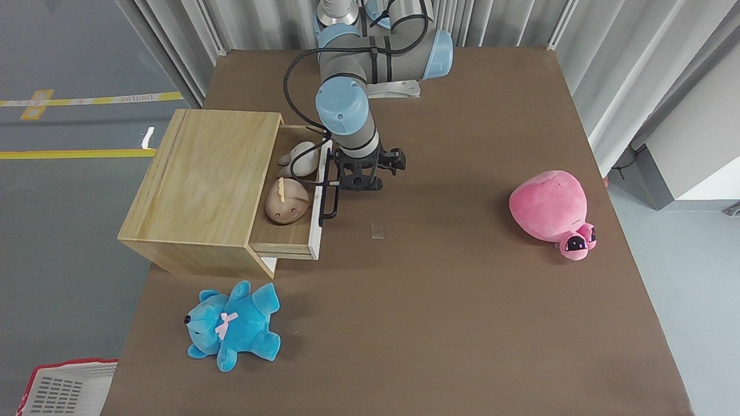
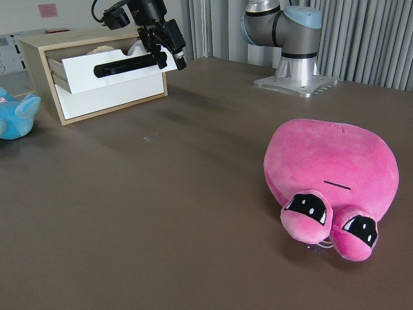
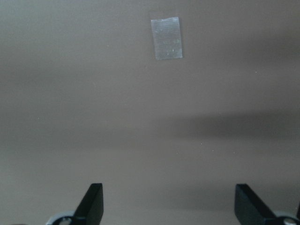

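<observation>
A wooden drawer box (image 1: 187, 173) stands at the table's left with its top drawer pulled out; a white plush (image 1: 303, 158) and a beige round plush (image 1: 286, 202) lie inside it. My gripper is open and empty over bare table, just past the drawer front (image 2: 84, 74). A blue bear (image 1: 236, 326) lies on the table in front of the box. A pink plush (image 1: 548, 208) lies to the right.
The middle and front right of the brown table (image 1: 451, 326) are clear. A small clear patch (image 3: 166, 38) is stuck on the table. A red-rimmed basket (image 1: 69, 385) sits beyond the front left edge.
</observation>
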